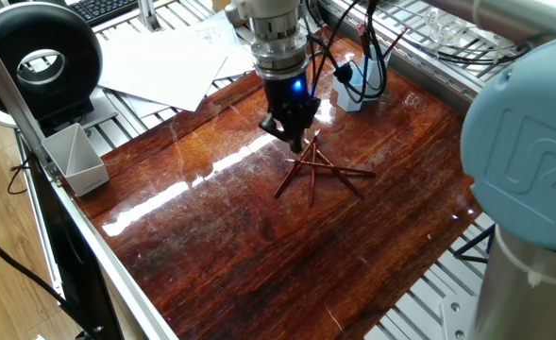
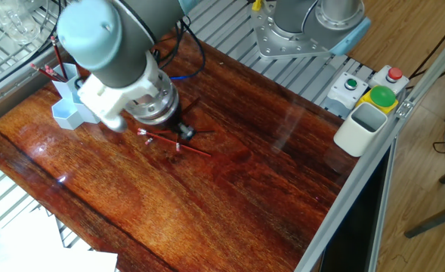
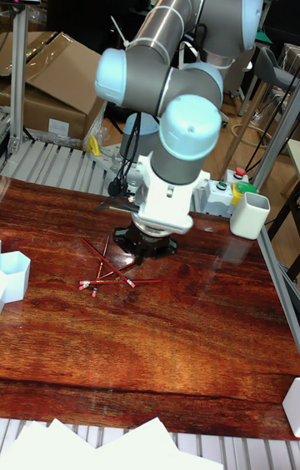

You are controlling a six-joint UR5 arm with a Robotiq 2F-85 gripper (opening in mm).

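Several thin dark-red pencils [image 1: 313, 184] lie crossed over one another in a loose heap on the glossy brown table. My black gripper [image 1: 294, 140] points down over the heap's far end, close above it. In exterior view 3 the gripper [image 3: 140, 255] hangs just beside the crossed pencils [image 3: 107, 272]. The wrist hides part of the heap in exterior view 2, where one pencil [image 2: 188, 146] shows clearly. How wide the fingers stand is too small and dark to make out. No pencil is seen lifted off the table.
A pale-blue hexagonal holder [image 1: 349, 90] with a few pencils upright in it stands at the table's edge. A white box [image 1: 75, 161] sits at the opposite corner. White papers [image 1: 164, 66] lie beyond the table. Most of the tabletop [image 1: 221, 246] is clear.
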